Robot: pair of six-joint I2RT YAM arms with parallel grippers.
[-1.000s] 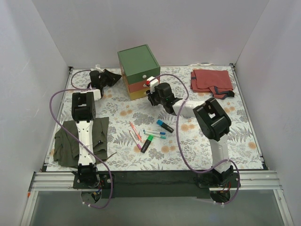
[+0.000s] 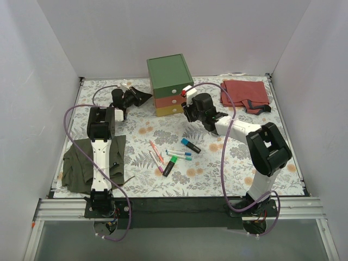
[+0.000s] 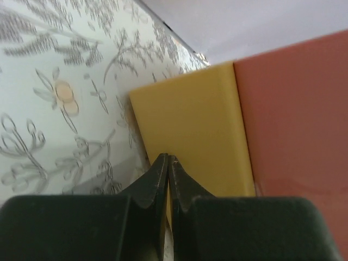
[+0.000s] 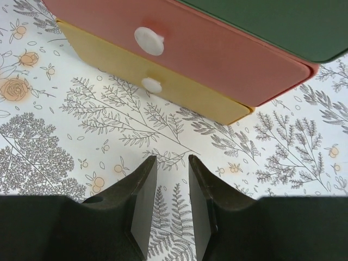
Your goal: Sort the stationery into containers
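A three-drawer box (image 2: 168,73), green over red over yellow, stands at the back of the table with its drawers closed. My left gripper is shut at its left side, nothing showing between the fingertips, close against the yellow drawer level (image 3: 190,125). In front of the drawer fronts hangs my right gripper, its fingers a little apart over bare cloth. The white knobs of the red drawer (image 4: 149,41) and yellow drawer (image 4: 151,85) lie ahead of it. Several pens and markers, among them a blue-capped marker (image 2: 190,145) and a green-capped marker (image 2: 169,166), lie at centre front.
A red cloth (image 2: 244,93) with a dark strap-like item (image 2: 258,107) lies at the back right. Dark green cloth (image 2: 81,166) covers the front left. Patterned tabletop (image 2: 234,176) is free at the front right.
The drawer box has shifted to the right and slightly turned. Both grippers have moved rightward, the left staying by the box's side. Pens and cloths have not moved.
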